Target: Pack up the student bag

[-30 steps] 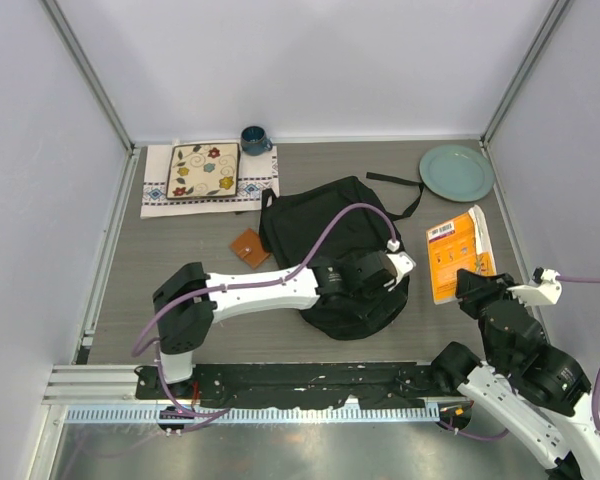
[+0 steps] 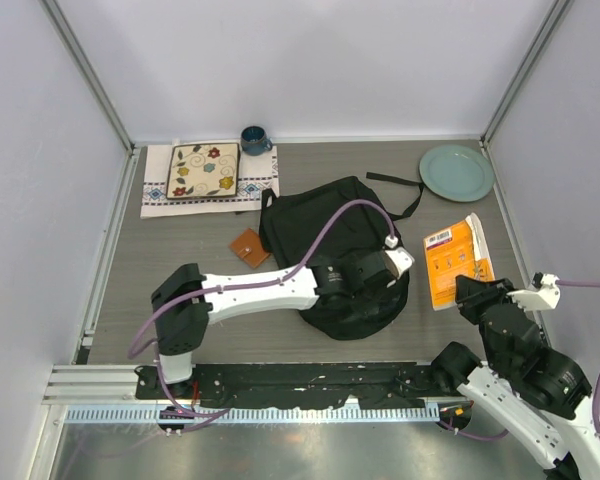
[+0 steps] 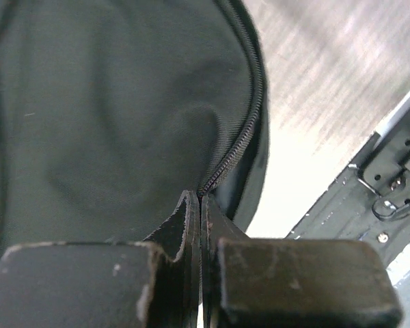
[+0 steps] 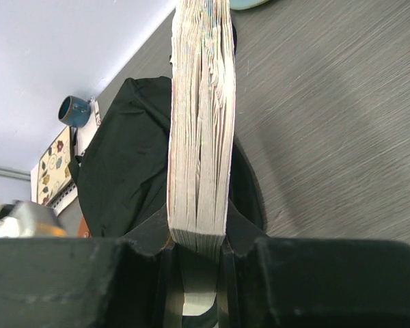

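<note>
A black bag [image 2: 325,208] lies flat in the middle of the table, partly covered by my left arm. My left gripper is shut on the bag's zippered edge [image 3: 242,140], which is pulled into a fold at the fingertips. In the top view the left fingers are hidden under the arm. My right gripper is shut on an orange book [image 2: 448,265], held up off the table to the right of the bag. In the right wrist view only the book's page edges [image 4: 201,123] show, standing tall between the fingers.
A green plate [image 2: 456,173] sits at the back right. Further left are a blue mug [image 2: 255,140], a flowered notebook [image 2: 202,171] on a patterned cloth [image 2: 187,208], and a brown leather piece [image 2: 248,247]. Bare table [image 2: 195,330] lies at the left front.
The edge has since been drawn up into a fold and the left arm has shifted slightly left. The right gripper keeps the book.
</note>
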